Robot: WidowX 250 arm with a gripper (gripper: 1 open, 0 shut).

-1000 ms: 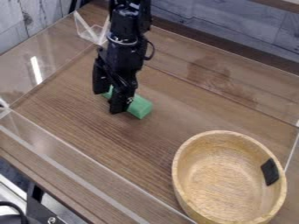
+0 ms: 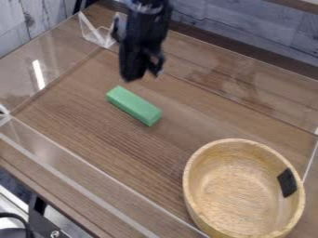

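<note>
A green oblong block (image 2: 134,106) lies on the wooden table (image 2: 74,139), left of the middle. My dark gripper (image 2: 134,65) hangs above and behind it, blurred, apart from the block. Its fingertips are too blurred to show whether they are open or shut.
A large pale round basin (image 2: 243,181) with a dark patch on its rim sits at the front right. A clear plastic item (image 2: 99,30) is at the back left. The table's left and front left edges show, with a dark cable beyond. The back right of the table is clear.
My gripper has risen and moved back from the green block, which it partly covered before. The block is now fully in view.
</note>
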